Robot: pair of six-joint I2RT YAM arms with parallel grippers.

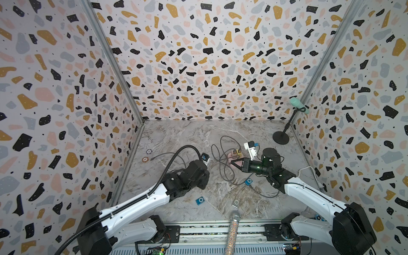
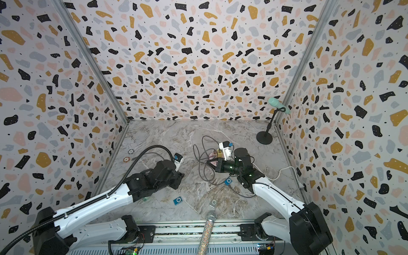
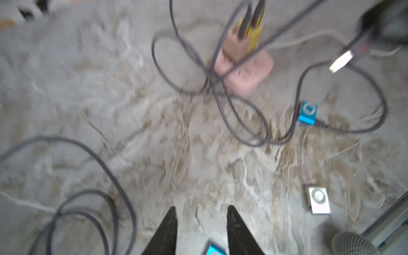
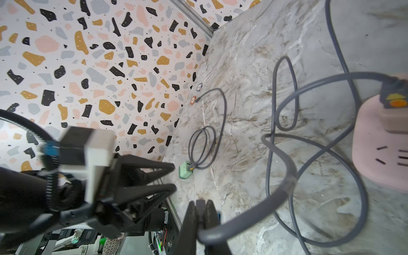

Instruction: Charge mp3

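My right gripper is shut on a dark grey cable (image 4: 242,216), held beside the pink power strip (image 4: 378,144) and its plugged-in leads. My left gripper is open, empty, over the left-centre table, apart from the right one. Below it lies a blue mp3 player (image 1: 200,200). Another blue player (image 3: 306,111) has a cable at it, right of centre. A silver player (image 3: 318,199) lies near the front edge.
A green charger (image 4: 185,170) with coiled cable lies on the left. A black stand holding a mint-green microphone (image 1: 281,137) stands at back right; a glittery microphone (image 1: 233,229) crosses the front edge. Two small round items lie on the back-left table, near the left wall.
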